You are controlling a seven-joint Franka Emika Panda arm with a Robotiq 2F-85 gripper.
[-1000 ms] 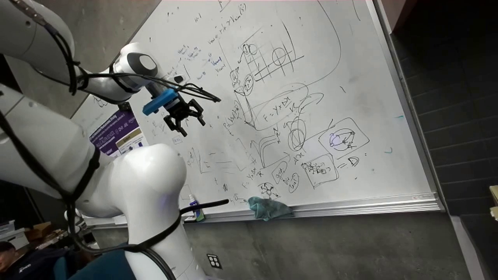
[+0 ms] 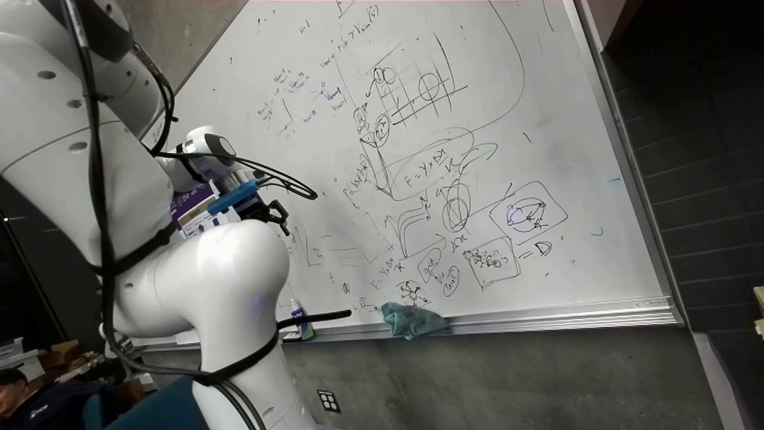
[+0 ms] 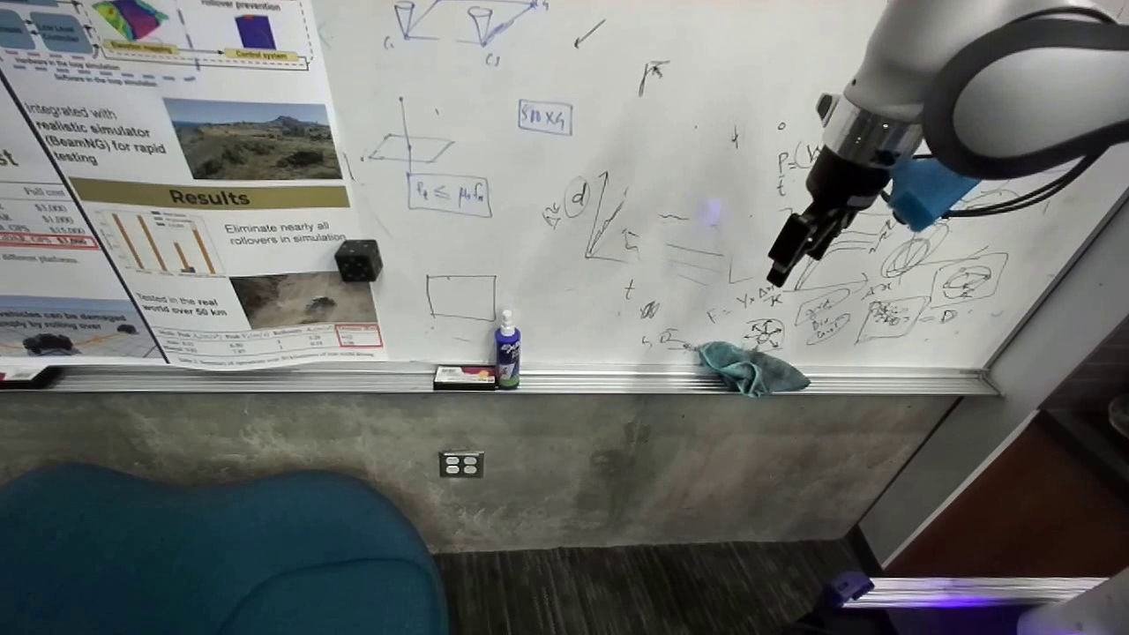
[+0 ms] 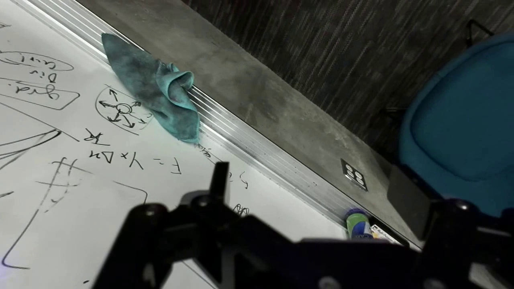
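A crumpled teal cloth (image 2: 413,320) hangs over the whiteboard's metal ledge; the same cloth (image 3: 749,369) shows in exterior view 2. In the wrist view the cloth (image 4: 154,89) lies at upper left, partly on the board and partly across the ledge. My gripper is open, its black fingers (image 4: 220,180) far apart with board, ledge, wall and the spray bottle visible between them. Exterior view 2 has the gripper (image 3: 791,263) pointing down and left, above the cloth in the picture and apart from it. In exterior view 1 the gripper (image 2: 277,216) is partly hidden behind my white arm.
On the ledge (image 3: 603,381) stand a spray bottle (image 3: 508,353) and a box-like eraser (image 3: 463,377). A black cube (image 3: 359,260) sits at the poster's edge (image 3: 368,317). A blue chair (image 3: 212,550) is below. Handwriting covers the whiteboard (image 2: 573,129); the ledge right of the cloth is clear.
In exterior view 1 my gripper has moved down and slightly left, from plain view to partly behind the arm's elbow. The upper arm links have shifted too. The cloth has stayed put.
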